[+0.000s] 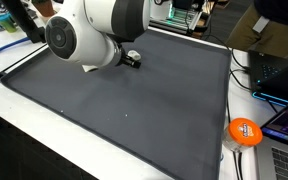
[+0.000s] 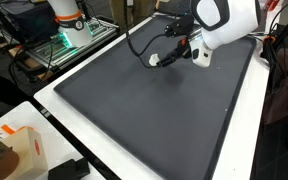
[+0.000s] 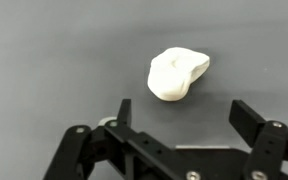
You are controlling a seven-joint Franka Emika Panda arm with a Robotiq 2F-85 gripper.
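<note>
A small, rounded white lump (image 3: 177,73) lies on the dark grey mat, just ahead of my gripper in the wrist view. The two black fingers stand wide apart with the fingers open, and the lump is beyond their tips, not between them. From the side, the white lump (image 1: 134,55) shows close to my gripper (image 1: 129,62) near the mat's back edge. In exterior view 2 the lump (image 2: 154,59) sits left of the gripper (image 2: 167,61). Low in the wrist view, part of something pale shows behind the gripper; most of it is hidden.
The front and middle of the grey mat (image 1: 134,110) are bare. An orange-lidded tub (image 1: 243,133) and laptops stand off its right side. In exterior view 2 a thin dark cable (image 2: 130,35) loops near the lump.
</note>
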